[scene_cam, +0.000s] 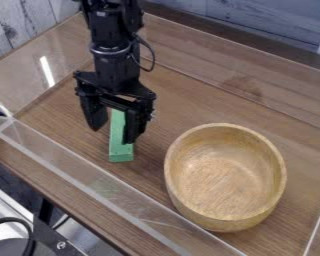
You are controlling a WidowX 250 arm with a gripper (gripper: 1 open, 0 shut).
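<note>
The black gripper (113, 122) is lowered over a green block (120, 150), which lies lengthwise on the wooden table. Its two fingers stand apart, open, one on each side of the block's upper part; whether they touch it cannot be told. The block's far end is partly hidden by the gripper.
A large light wooden bowl (224, 215) sits at the right front, close to the green block. The table behind and to the right is otherwise clear. A clear plastic edge runs diagonally across the lower left.
</note>
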